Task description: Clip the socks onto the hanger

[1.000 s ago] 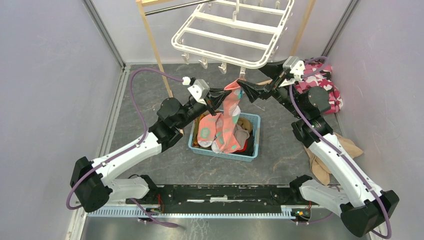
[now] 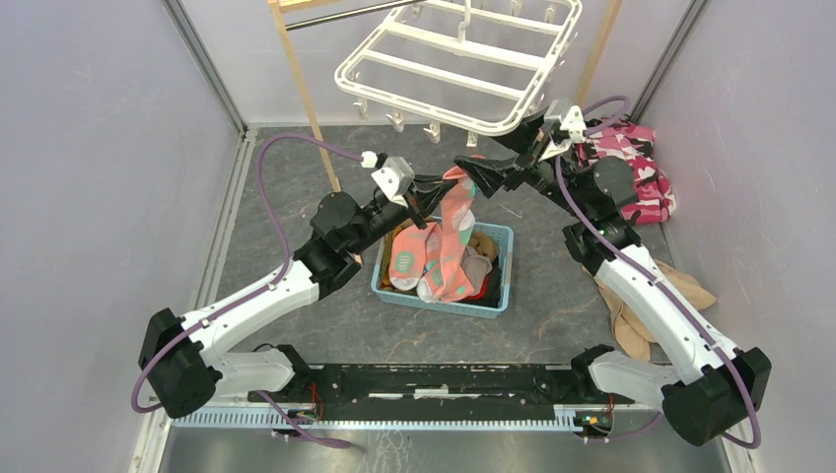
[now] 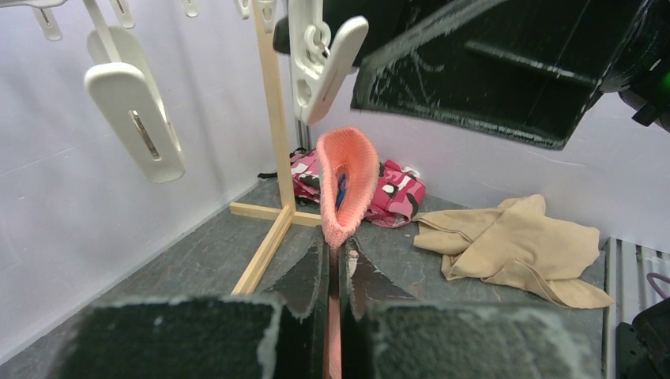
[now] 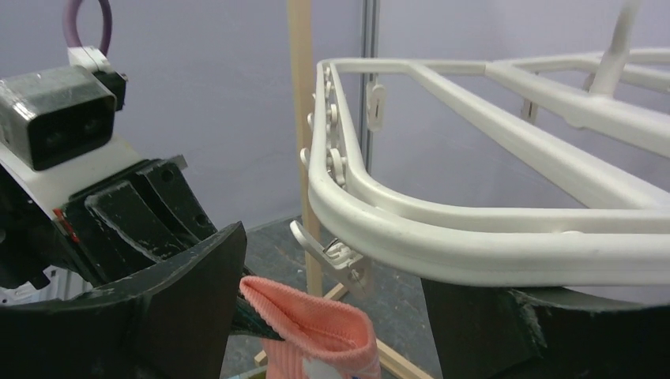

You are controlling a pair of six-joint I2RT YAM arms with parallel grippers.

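A pink patterned sock [image 2: 455, 225] hangs from my left gripper [image 2: 443, 185], which is shut on it near the cuff. The open cuff [image 3: 348, 181] sticks up past the fingertips, just below a white clip [image 3: 320, 63] of the hanger. In the right wrist view the same cuff [image 4: 320, 320] shows below the clip [image 4: 340, 260] at the hanger's corner, apart from it. My right gripper stands part open around the corner, its fingers [image 4: 178, 300] spread to either side. The white hanger [image 2: 463, 59] hangs overhead with clips along its edge.
Under the sock stands a blue basket [image 2: 506, 258] with several socks in it; one more pink sock [image 2: 409, 258] lies at its left. Camouflage fabric [image 2: 646, 168] and a tan cloth [image 2: 631, 325] lie at right. A wooden post [image 3: 275, 103] stands behind.
My right gripper has shifted left and slightly back toward the hanger's corner. The hanger has swung a little left. The left arm and sock have stayed put.
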